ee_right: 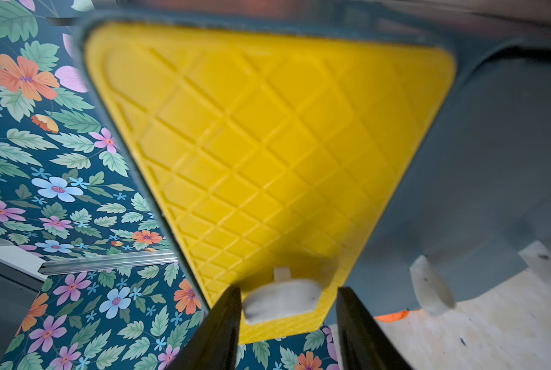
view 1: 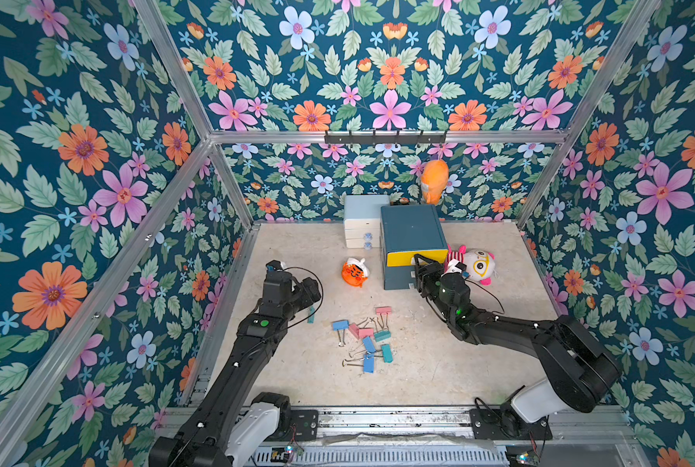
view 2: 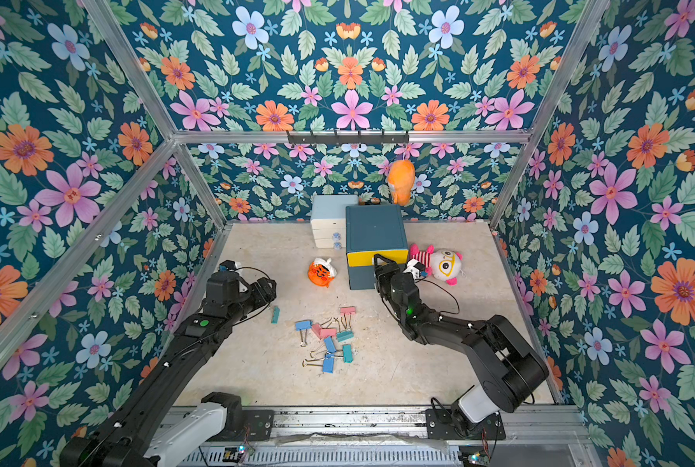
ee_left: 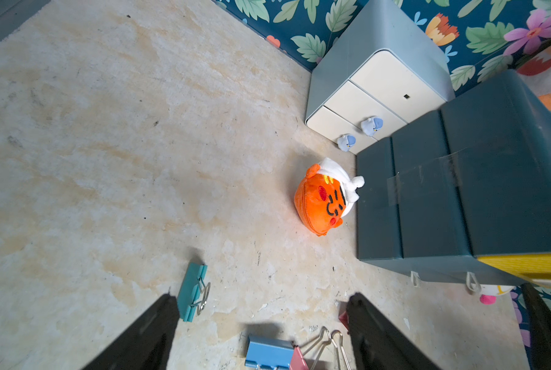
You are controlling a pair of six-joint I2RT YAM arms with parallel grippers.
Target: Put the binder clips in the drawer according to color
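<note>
Pink, blue and teal binder clips lie loosely grouped on the table; among them are a blue clip (view 1: pixel 340 324), a pink clip (view 1: pixel 383 310) and a teal clip (view 1: pixel 386 353). One teal clip (ee_left: pixel 192 291) lies apart to the left. The dark blue cabinet (view 1: pixel 411 225) has a yellow drawer front (ee_right: pixel 269 154) at its top, flush with the frame. My right gripper is open around its white handle (ee_right: pixel 281 301), with a gap showing beside the right finger. My left gripper hangs open above the table, empty.
An orange plush toy (view 1: pixel 354 271) sits left of the cabinet, a small white drawer unit (view 1: pixel 365 219) behind it. A white and pink plush (view 1: pixel 480 266) is just right of the cabinet. Two lower handles (ee_right: pixel 432 286) stick out. The table's right front is clear.
</note>
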